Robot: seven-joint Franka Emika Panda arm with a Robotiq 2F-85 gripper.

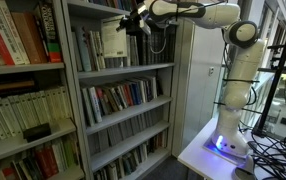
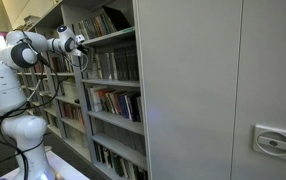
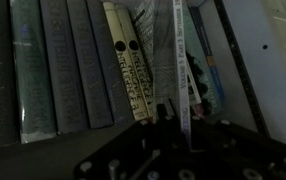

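Note:
My gripper is shut on a thin, pale book [image 3: 180, 62], whose light spine runs upward from between the fingers in the wrist view. Exterior view 1 shows the same book as a white panel [image 1: 114, 40] hanging under the gripper [image 1: 132, 22], in front of an upper shelf. Seen from exterior view 2, the gripper [image 2: 82, 45] is up at the bookcase's upper shelves; the held book cannot be made out clearly there. Behind it in the wrist view are two cream books [image 3: 133, 65] with black round marks.
Dark grey volumes [image 3: 58, 65] and a green book [image 3: 29, 70] fill the left of the wrist view. Right of the held book, other books [image 3: 205, 65] lean near an upright shelf panel [image 3: 241, 65]. A white table [image 1: 205, 158] by the arm's base has black cables lying on it.

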